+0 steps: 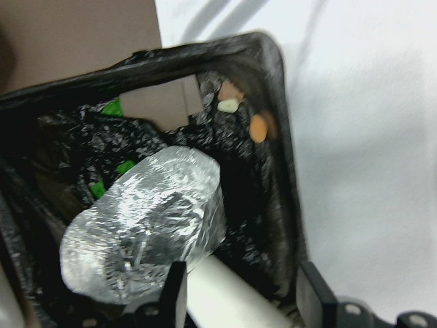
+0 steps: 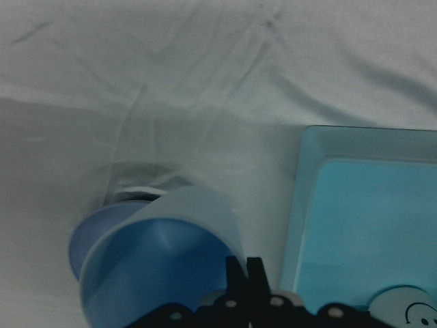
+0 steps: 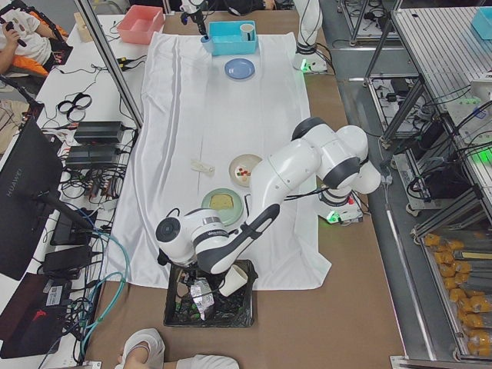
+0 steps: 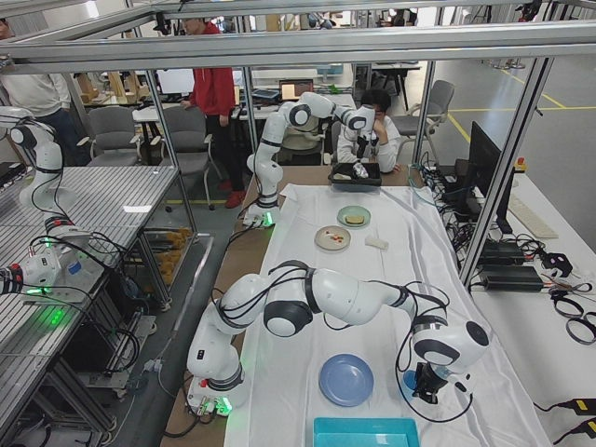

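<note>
My left gripper is open over the black bin [image 1: 273,123], where a crumpled silver wrapper [image 1: 143,219] lies beside a white cup [image 1: 232,294]. At the other end of the table, my right gripper is shut on the rim of a light-blue cup [image 2: 157,273], just beside a teal tray [image 2: 307,178]. A blue plate [image 4: 345,379] lies nearby on the cloth.
A green plate [image 3: 211,200] with a yellow piece and a beige plate [image 3: 240,161] with small bits lie mid-table. Aluminium posts and electronics line the table's side. The cloth between the plates and tray is mostly clear.
</note>
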